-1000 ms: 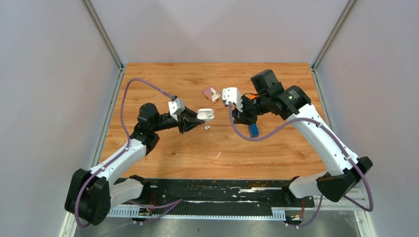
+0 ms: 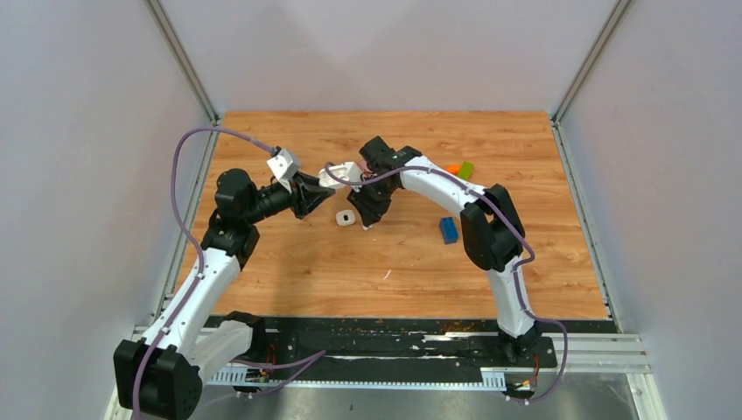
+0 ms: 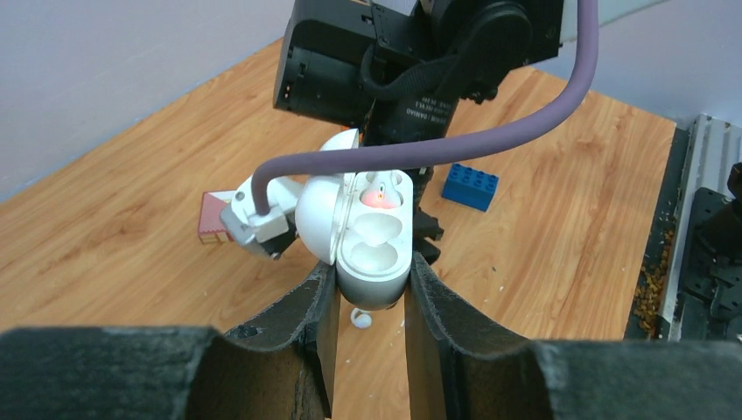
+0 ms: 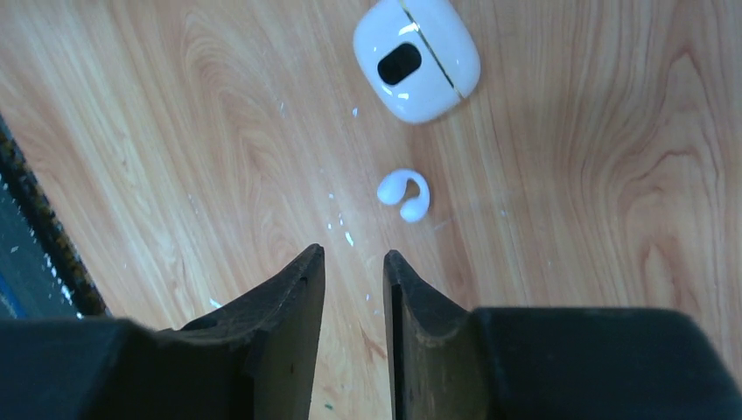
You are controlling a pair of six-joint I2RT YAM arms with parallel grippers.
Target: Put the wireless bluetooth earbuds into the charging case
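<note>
A white charging case (image 3: 376,254) with its lid (image 3: 322,206) raised is pinched in my left gripper. Rounded hollows show in its inner face; the farthest has a pale pinkish piece (image 3: 381,194), perhaps an earbud. On the table lies a white C-shaped earbud, small and white in the left wrist view too. Above it is my right gripper, pointing down, its fingers part open and apart with nothing between them. In the top view the left gripper (image 2: 308,199) holds the case left of the right gripper (image 2: 369,210).
A white rounded box with a black oval (image 4: 400,64) lies beside the earbud. A blue brick (image 2: 449,230) sits to the right, green (image 2: 466,171) and orange things behind the right arm. The purple cable (image 3: 490,144) crosses near the case. The front table is mostly clear.
My right arm has swung left and come over the loose earbud. The left gripper has drawn back leftward and away from the front with the case, uncovering the white box with the black oval.
</note>
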